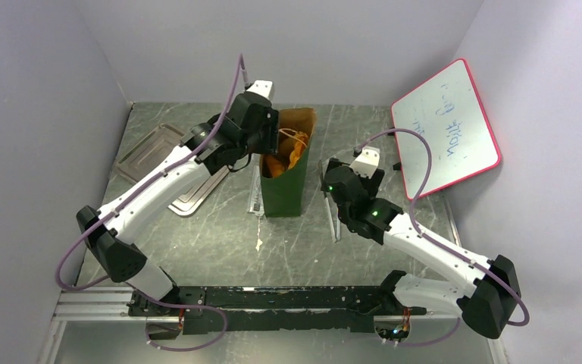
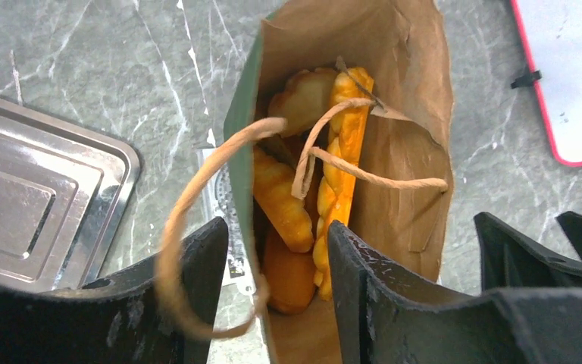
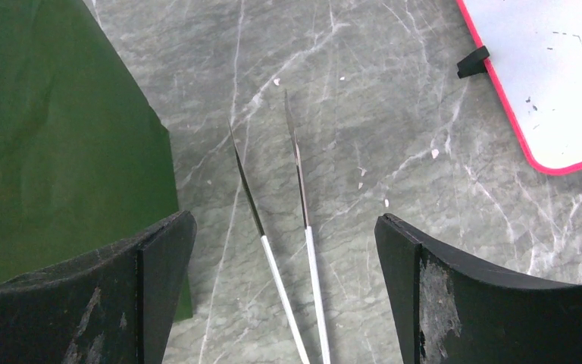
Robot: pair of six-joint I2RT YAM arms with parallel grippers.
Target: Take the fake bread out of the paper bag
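Note:
The green paper bag (image 1: pixel 282 197) stands upright, brown inside, with rope handles. Several pieces of fake bread lie in it: a long loaf (image 2: pixel 341 144), a shorter piece (image 2: pixel 280 197) and a rounder one (image 2: pixel 288 280). My left gripper is open over the bag's mouth, the left wall and a handle between its fingers, not gripped. My right gripper is open to the right of the bag, above the table, with nothing between its fingers.
A metal tray (image 2: pixel 45 197) lies left of the bag. Two tongs-like sticks (image 3: pixel 311 265) lie right of it. A whiteboard (image 1: pixel 443 129) leans at the back right. The front of the table (image 1: pixel 235 258) is clear.

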